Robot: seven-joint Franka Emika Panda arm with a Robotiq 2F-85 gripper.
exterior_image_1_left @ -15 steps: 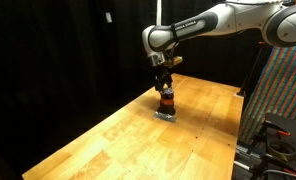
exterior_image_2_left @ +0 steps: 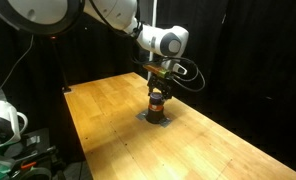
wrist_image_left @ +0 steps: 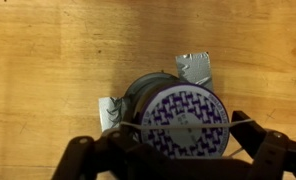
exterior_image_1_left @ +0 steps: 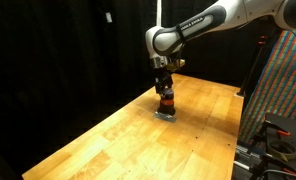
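Observation:
A dark cylinder with an orange band (exterior_image_1_left: 167, 102) stands upright on the wooden table, its base held in silver tape (exterior_image_1_left: 165, 116). In the wrist view its round top (wrist_image_left: 183, 112) has a purple and white pattern. Directly above is my gripper, open, its black fingers (wrist_image_left: 86, 156) spread to either side of that top. A thin pale band (wrist_image_left: 188, 126) stretches from one finger to the other, across the patterned top. From the second exterior view, the cylinder (exterior_image_2_left: 156, 107) sits just beneath the gripper (exterior_image_2_left: 159, 92). Contact between them cannot be made out.
Bare wooden table (exterior_image_1_left: 108, 145) surrounds the cylinder. Black curtains (exterior_image_1_left: 58, 60) hang behind the table. Dark equipment (exterior_image_1_left: 280, 145) stands off its right edge in the first exterior view.
Over the last second my arm and gripper have shifted slightly to the right in the first exterior view, staying above the cylinder. The cylinder and its taped base have not moved.

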